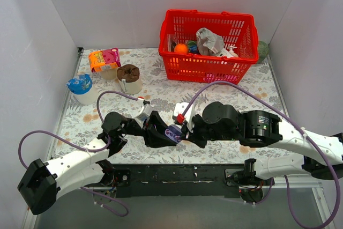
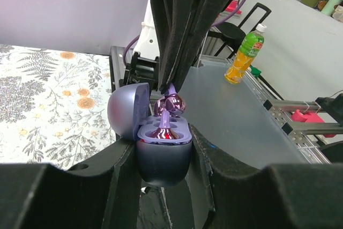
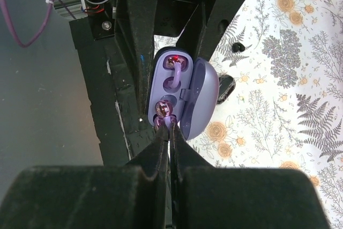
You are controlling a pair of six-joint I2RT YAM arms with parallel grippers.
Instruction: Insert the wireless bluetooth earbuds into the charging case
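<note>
In the left wrist view, my left gripper is shut on the lilac charging case (image 2: 163, 164), holding it by its sides in the air. The lid (image 2: 128, 111) stands open. One earbud (image 2: 165, 123) sits in the case, its stem pointing up. Over the other end, a second shiny purple earbud (image 3: 163, 109) hangs with its stem between the fingertips of my right gripper, which is shut on that thin stem. This earbud is at the case's far socket end; how deep it sits cannot be told. From above, the two grippers meet over the table's front.
Behind stands a red basket (image 1: 209, 71) with an orange and bags in it. Two jars (image 1: 129, 81) (image 1: 84, 92) and an orange-pink packet (image 1: 104, 59) occupy the back left. The flowered tabletop (image 1: 155, 92) between them is clear.
</note>
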